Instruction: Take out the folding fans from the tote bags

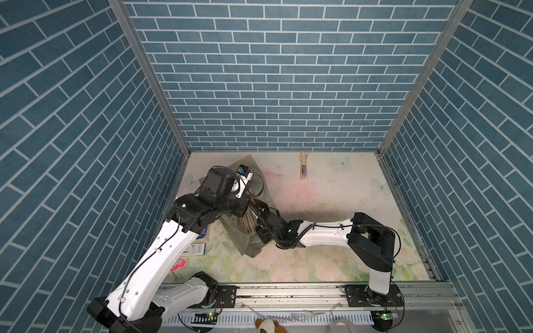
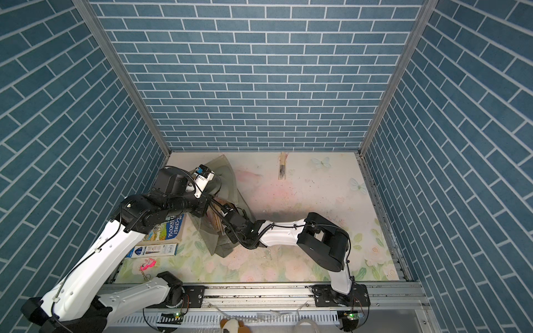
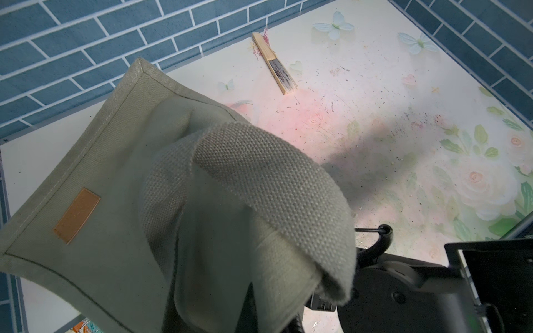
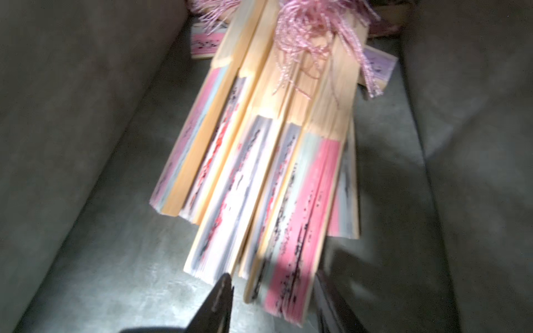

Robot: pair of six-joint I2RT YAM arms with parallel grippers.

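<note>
An olive tote bag [image 1: 244,247] lies on the left of the table. My left gripper [image 1: 244,194] is at the bag's upper part; in the left wrist view the bag's cloth [image 3: 111,166] and strap [image 3: 261,172] hide its fingers. My right gripper reaches into the bag, its fingers apart at the lower ends of several folding fans [image 4: 299,233] with pink tassels [image 4: 305,27]; none appears gripped. One folding fan [image 2: 282,165] lies outside on the table at the back centre.
Books [image 2: 169,230], a flat packet [image 2: 152,250] and a pink item [image 2: 147,265] lie at the left front. The table's middle and right are clear apart from the right arm. Brick-patterned walls bound the back and sides.
</note>
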